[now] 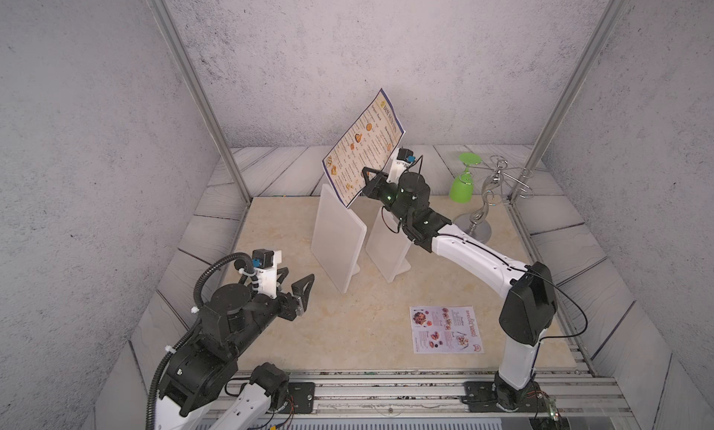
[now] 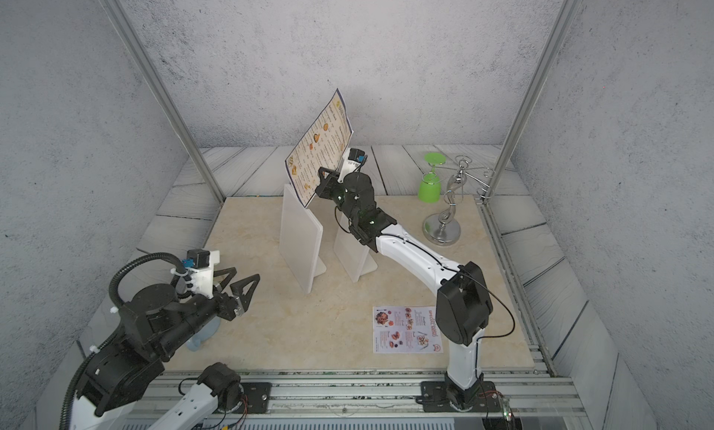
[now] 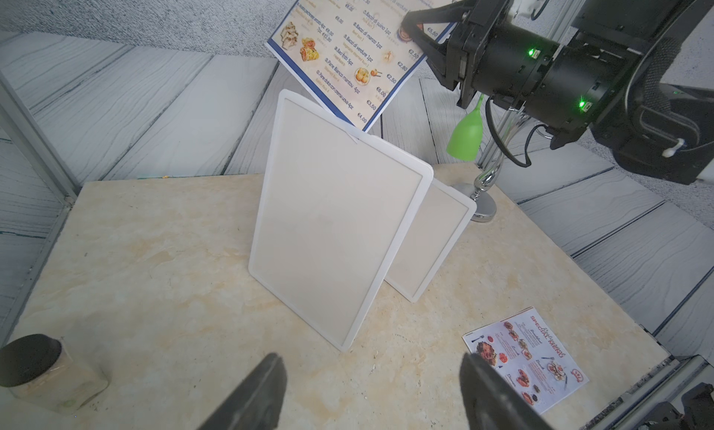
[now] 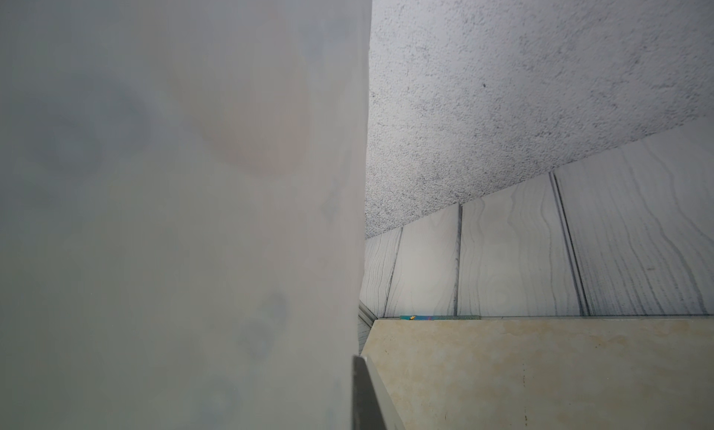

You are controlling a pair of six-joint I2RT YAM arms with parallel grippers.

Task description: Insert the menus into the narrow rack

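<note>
A large menu [image 1: 364, 147] with a blue border is held up at a slant by my right gripper [image 1: 369, 180], shut on its right-hand edge. In the left wrist view the menu's lower corner [image 3: 363, 117] reaches the top edge of the nearer of two separate white panels. To the right of that panel stands a second white panel [image 1: 387, 244] on its own foot. A smaller menu [image 1: 446, 329] lies flat at the table's front right. At the front left my left gripper [image 1: 295, 281] stands open and empty. In the right wrist view the menu's pale back [image 4: 178, 207] fills the left half.
A metal stand [image 1: 478, 225] holding an upside-down green glass [image 1: 462, 186] is at the back right. A small jar with a dark lid [image 3: 44, 374] sits at the left front. The table's middle front is clear.
</note>
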